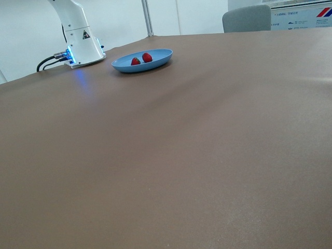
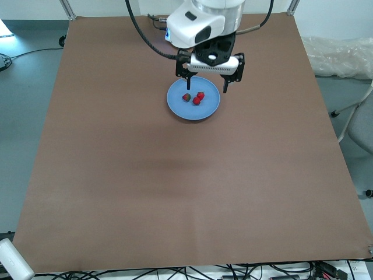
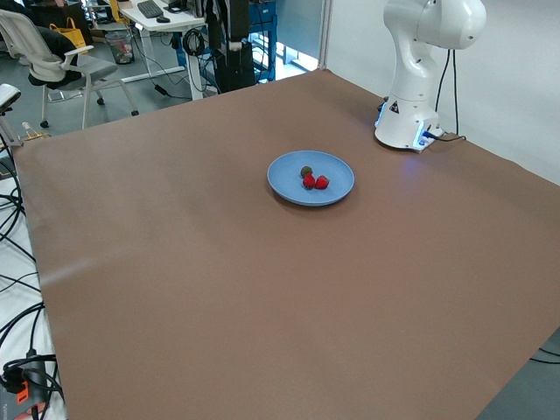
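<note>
My gripper (image 2: pixel 207 87) hangs above the back part of a blue plate (image 2: pixel 193 114) in the left view, its two black fingers spread apart with nothing visible between them. Three strawberries (image 2: pixel 196 100) lie grouped on the plate, two red and one darker. The top view shows the same plate (image 1: pixel 155 62) with red berries (image 1: pixel 147 57); the right view shows the plate (image 3: pixel 289 184) and berries (image 3: pixel 321 182) uncovered. The gripper is out of the top view, but its black fingers show at the top edge of the right view.
The brown tabletop (image 2: pixel 192 186) is otherwise clear. The robot base (image 3: pixel 407 122) stands at the table's edge behind the plate. Cables (image 3: pixel 22 315) run along another edge.
</note>
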